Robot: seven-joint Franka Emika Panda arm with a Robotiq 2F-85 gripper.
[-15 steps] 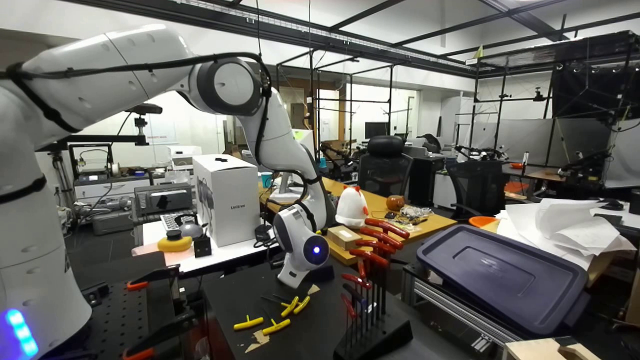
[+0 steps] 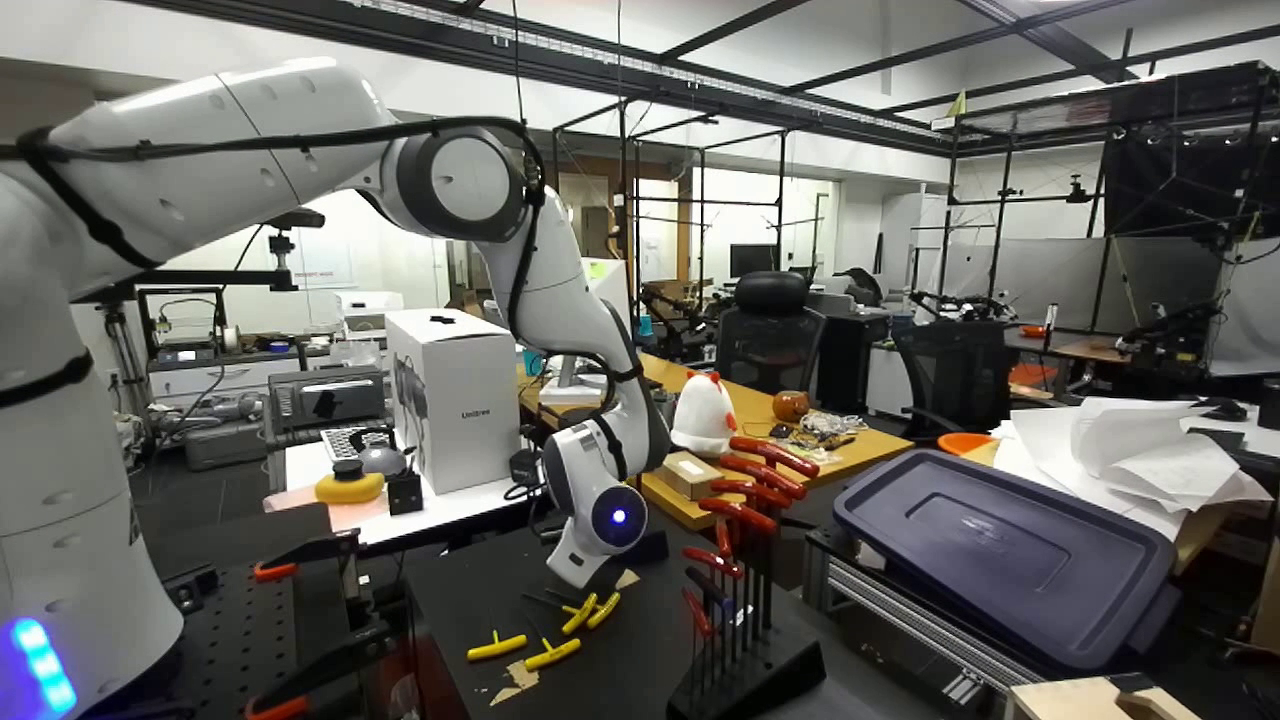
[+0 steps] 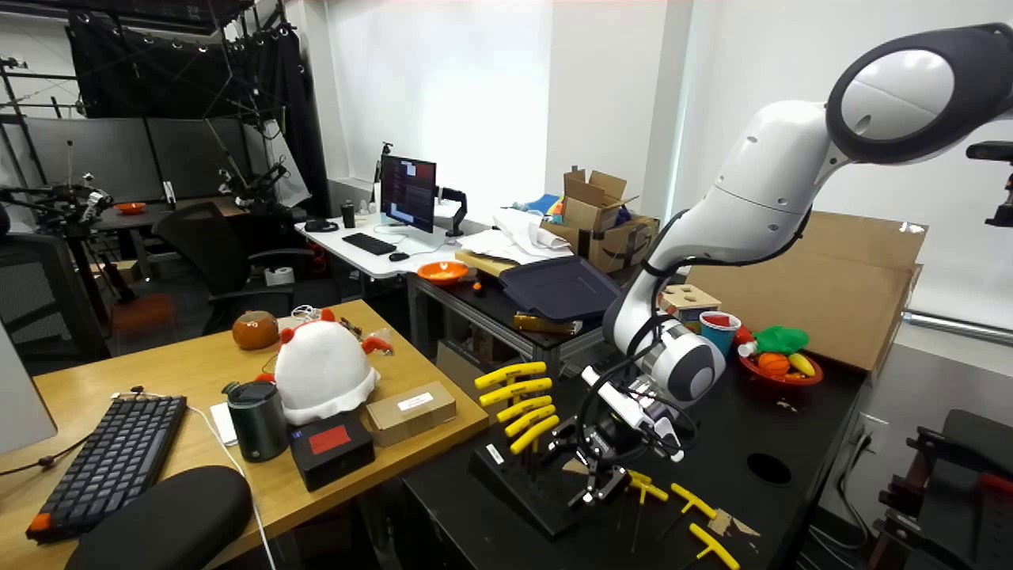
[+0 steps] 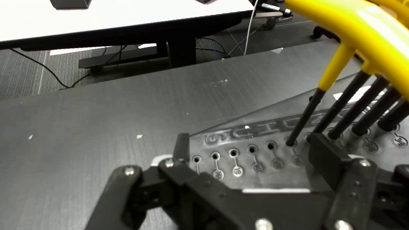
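Note:
My gripper is open, its two black fingers wide apart with nothing held between them. Beyond the fingers in the wrist view lies a black holder (image 4: 245, 132) with a row of numbered holes, several of them empty. Yellow T-handle hex keys (image 4: 356, 30) stand in its right-hand holes, the nearest one leaning. From exterior view 2, the gripper (image 3: 590, 461) appears beside the holder (image 3: 527, 489) and its upright yellow keys (image 3: 517, 388). Loose yellow keys lie on the black table, including one key (image 2: 497, 649) at the left and another key (image 2: 553, 654) near it.
A second holder (image 2: 768, 672) with tall red-handled keys (image 2: 746, 516) stands at the front of the table. Bits of torn cardboard (image 2: 516, 682) lie near the loose keys. A red bowl of toys (image 3: 780, 370) and a cup (image 3: 719, 329) sit farther along the table.
In exterior view 1 the arm's wrist has moved slightly down and to the left. The loose keys and the red-handled set have stayed where they were.

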